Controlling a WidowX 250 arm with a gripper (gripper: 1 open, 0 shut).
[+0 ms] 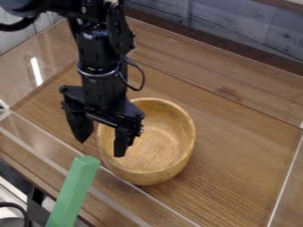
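Note:
My black arm hangs from the top over a round tan bowl point(166, 151) near the centre. The gripper point(102, 133) is at the bowl's left side, its two dark fingers pointing down, one outside the rim and one over the bowl's near-left part. The fingers are apart; whether anything is between them is hard to make out. A green bar-shaped object point(73, 191) lies at the lower left, below and apart from the gripper.
Bare wooden table point(236, 124) spreads to the right and behind. A grey wall point(243, 27) runs along the back right. Cables and dark hardware sit at the lower-left corner.

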